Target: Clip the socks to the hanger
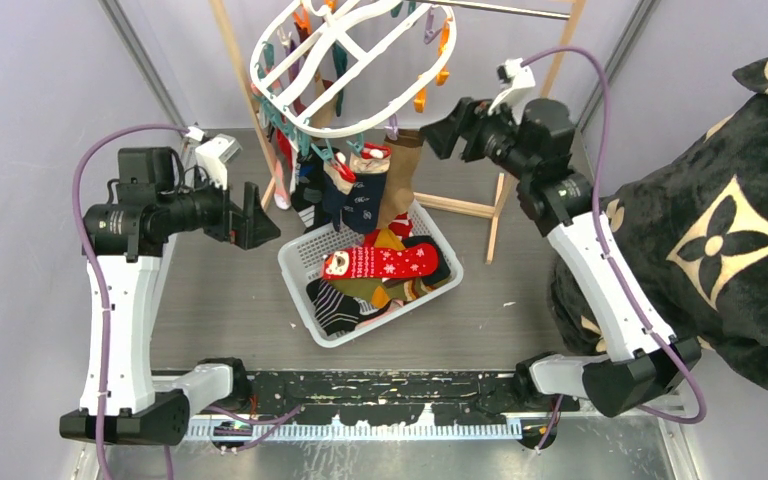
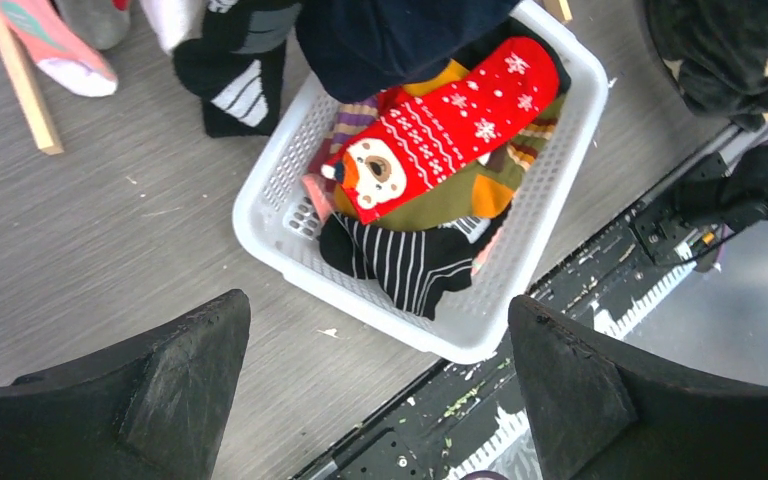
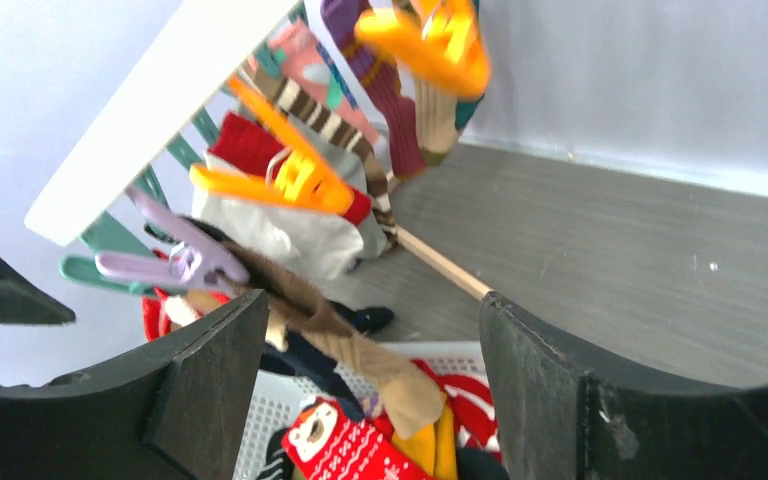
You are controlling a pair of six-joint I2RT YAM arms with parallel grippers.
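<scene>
The white hanger (image 1: 355, 52) carries socks on coloured clips; a brown sock (image 1: 400, 170) hangs from a purple clip (image 3: 175, 255) at its near side. Orange clips (image 3: 310, 185) are beside it. My left gripper (image 1: 258, 216) is open left of the white basket (image 1: 300, 300), which holds a red bear sock (image 2: 420, 140) and other socks. My right gripper (image 1: 440, 130) is raised just right of the brown sock; in the right wrist view its fingers stand apart with nothing held between them.
A wooden stand (image 1: 490, 230) supports the rail (image 1: 510, 13). A dark patterned cushion (image 1: 720, 250) fills the right side. Grey floor (image 1: 210, 310) is clear around the basket.
</scene>
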